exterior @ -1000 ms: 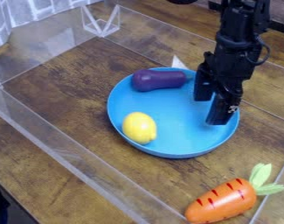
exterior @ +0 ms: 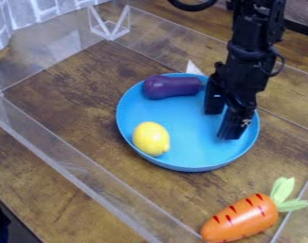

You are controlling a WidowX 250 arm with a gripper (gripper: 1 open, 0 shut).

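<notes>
My black gripper (exterior: 228,109) reaches down from the top of the camera view into the right side of a blue plate (exterior: 188,149). It is open; what lies between or beneath its fingers is hidden or too dark to tell. A purple eggplant-like toy (exterior: 171,86) lies at the plate's upper left, left of the gripper. A yellow lemon-like toy (exterior: 151,139) lies on the plate's lower left.
An orange toy carrot (exterior: 239,220) with a green top lies on the wooden table (exterior: 67,85) at the lower right, off the plate. Clear walls run along the left side. Bare wood shows left of the plate.
The gripper has shifted slightly over the right part of the plate. The toys and plate look unmoved.
</notes>
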